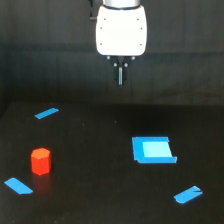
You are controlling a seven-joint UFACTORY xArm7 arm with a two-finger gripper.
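Note:
High at the top centre of the camera view hangs my gripper, its dark fingers pointing down below the white arm body. The fingers are small and dark, so whether they are apart or together is unclear. No object shows at their tips. A red six-sided block rests on the black table at the left, well away from the gripper. On the right lies a pale square outlined with blue tape, and nothing stands on it.
Strips of blue tape lie flat on the table: one at the far left, one at the near left and one at the near right. The black surface between the block and the taped square is clear.

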